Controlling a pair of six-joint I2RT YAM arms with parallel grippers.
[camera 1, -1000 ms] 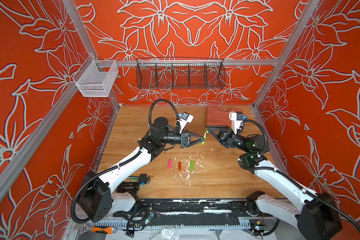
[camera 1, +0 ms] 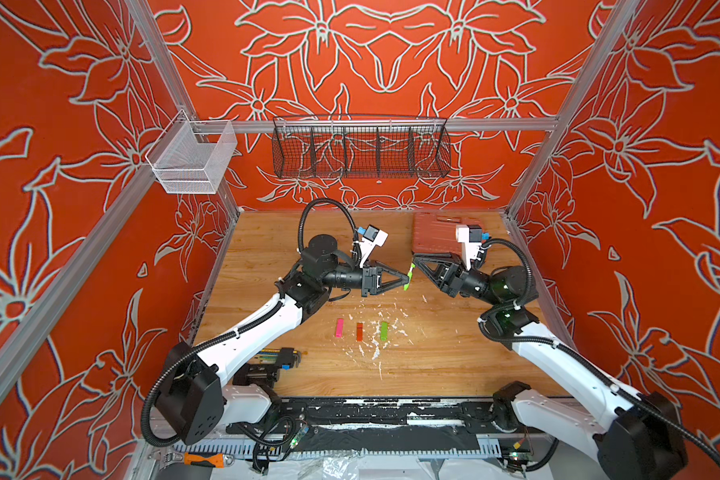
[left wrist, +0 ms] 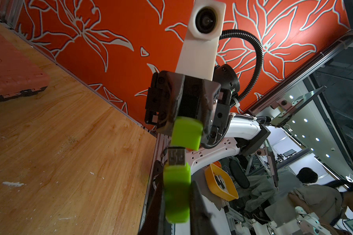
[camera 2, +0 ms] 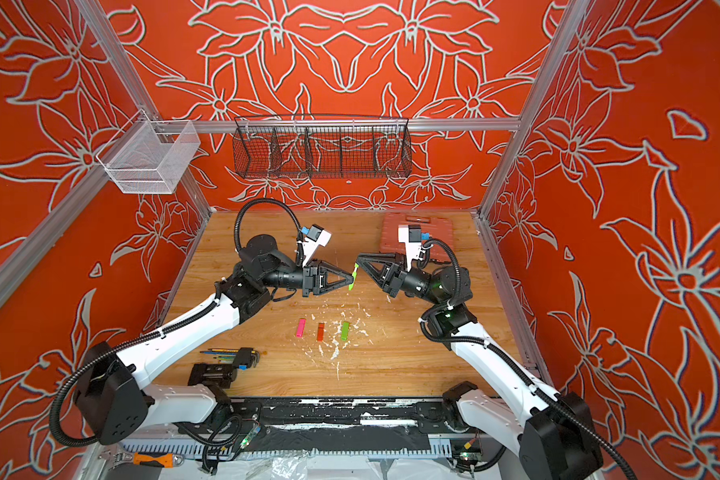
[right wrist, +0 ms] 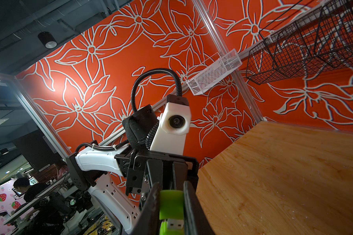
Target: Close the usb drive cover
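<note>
Above the table's middle, my left gripper [camera 1: 405, 280] is shut on the body of a green USB drive [left wrist: 177, 192], its metal plug [left wrist: 176, 155] pointing toward the other gripper. My right gripper [camera 1: 417, 259] is shut on the green cover [left wrist: 186, 132], facing the left one. In the left wrist view the plug is bare, with the cover just beyond it and slightly offset; the right wrist view also shows the cover [right wrist: 171, 204] in front of the plug. Pink [camera 1: 339, 327], red [camera 1: 359, 331] and green [camera 1: 384, 330] sticks lie on the table below.
A red case [camera 1: 434, 233] lies at the back right. A black wire basket [camera 1: 361, 148] and a white basket [camera 1: 192, 160] hang on the rails. Tools [camera 1: 280, 357] lie at the front left. The table's middle around the sticks has scattered white marks.
My right gripper and arm have shifted slightly left, toward the left gripper, since a second ago. The left arm looks still.
</note>
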